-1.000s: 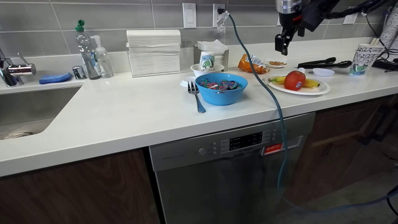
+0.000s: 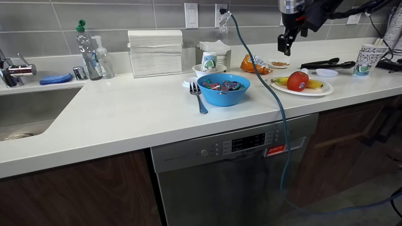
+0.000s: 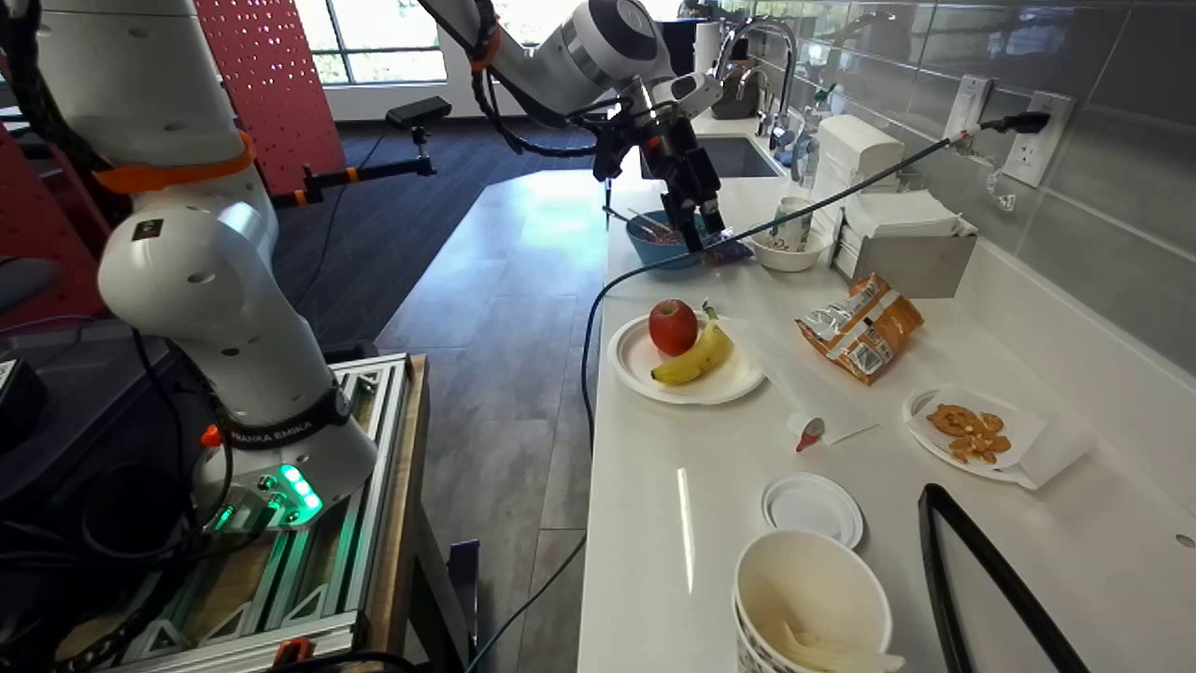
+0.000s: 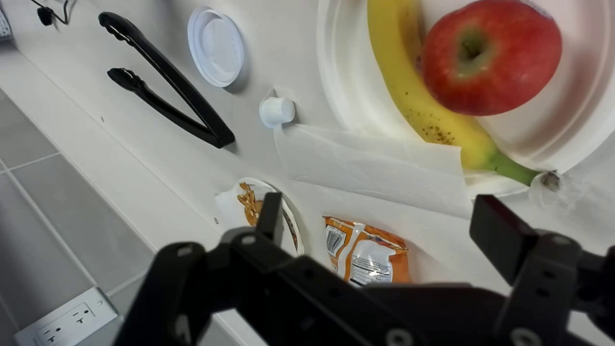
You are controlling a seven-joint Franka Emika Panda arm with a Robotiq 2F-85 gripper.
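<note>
With its fingers wide apart and nothing between them, my gripper is open above the counter. In exterior view 1 the gripper (image 2: 285,45) hangs in the air near the back wall, clear of everything below. A red apple (image 4: 490,55) and a yellow banana (image 4: 424,109) share a white plate (image 3: 718,393). An orange snack bag (image 4: 369,253) lies beneath the gripper in the wrist view, partly hidden by it. A small plate of pretzels (image 3: 973,436) sits near the wall. A blue bowl (image 2: 224,94) holds colourful wrapped pieces.
A blue-green cable (image 2: 269,88) crosses from the wall outlet over the counter's front edge. Black tongs (image 4: 173,86), a white lid (image 4: 216,46) and a paper cup (image 2: 369,60) stand to the right. A fork (image 2: 199,99) lies beside the bowl. Counter toward the sink is clear.
</note>
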